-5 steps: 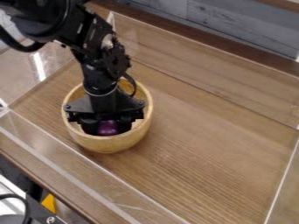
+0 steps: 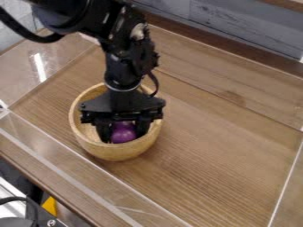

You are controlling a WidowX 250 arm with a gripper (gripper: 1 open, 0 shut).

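My black gripper [image 2: 120, 113] reaches down into a round light wooden bowl [image 2: 119, 149] standing on the wooden surface, left of the middle. Inside the bowl a purple object [image 2: 122, 133] sits between the fingers, and the gripper is shut on it. The fingertips are partly hidden by the bowl and the object.
The wooden surface [image 2: 225, 151] is bare to the right of and in front of the bowl. A grey panel [image 2: 243, 31] runs along the back. A small yellow item [image 2: 48, 204] lies at the lower left.
The gripper and upper arm have shifted slightly. The bowl and purple object have moved a little to the right.
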